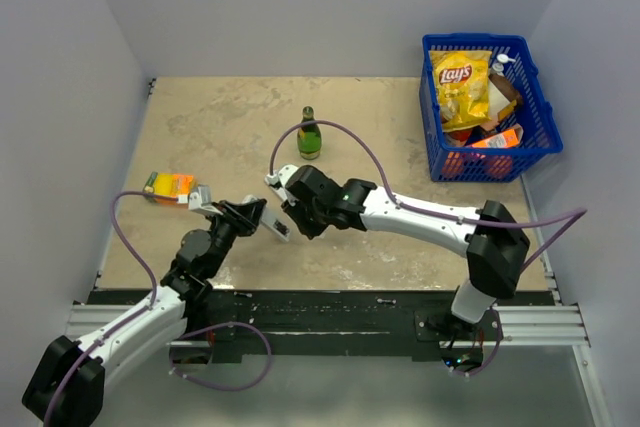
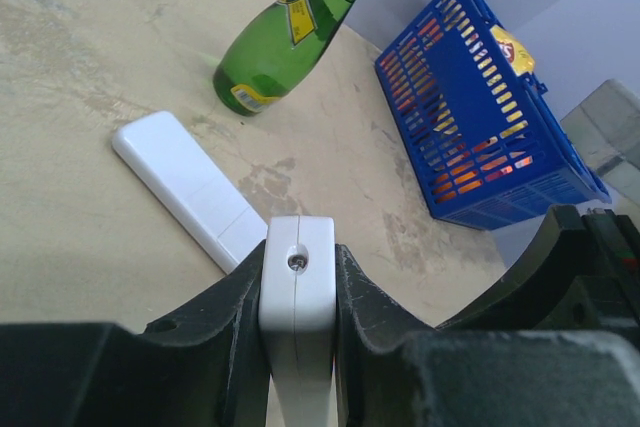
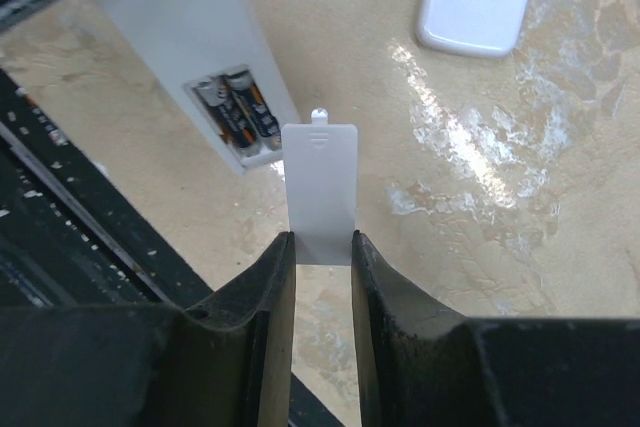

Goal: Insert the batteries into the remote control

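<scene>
My left gripper (image 1: 255,209) is shut on the white remote control (image 2: 298,297), seen end-on in the left wrist view. The remote's open compartment (image 3: 236,112) shows two batteries (image 3: 228,117) lying in it in the right wrist view. My right gripper is shut on the white battery cover (image 3: 320,187), which hangs just beside the open compartment with its tab toward the top of the view. A second white object, flat and rounded, lies on the table; in the left wrist view it is an oblong white slab (image 2: 185,177).
A green bottle (image 1: 309,142) stands behind the grippers. A blue basket (image 1: 540,122) with snacks is at the back right. An orange-yellow pack (image 1: 170,185) lies at the left. The table's dark front edge (image 1: 320,312) is close below the grippers.
</scene>
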